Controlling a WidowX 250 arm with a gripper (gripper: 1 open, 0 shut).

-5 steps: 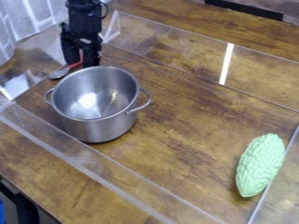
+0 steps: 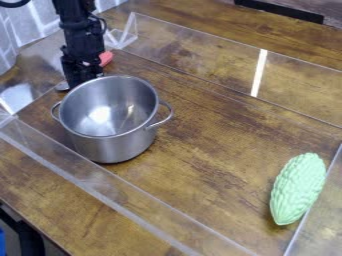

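A steel pot (image 2: 114, 140) with two handles stands on the wooden table left of centre. Just behind it, at the upper left, my black gripper (image 2: 83, 78) is low near the table, beside a small red object (image 2: 104, 58) partly hidden by it. Its fingertips are hard to make out, so whether it holds anything cannot be told. A pale green bitter-melon-like object (image 2: 297, 188) lies at the right front.
Clear plastic barriers border the work area, and one reflects light at the left edge. The middle of the wooden table (image 2: 214, 130) is clear.
The gripper has shifted slightly left and down behind the pot over the last second. The pot and green object are unmoved.
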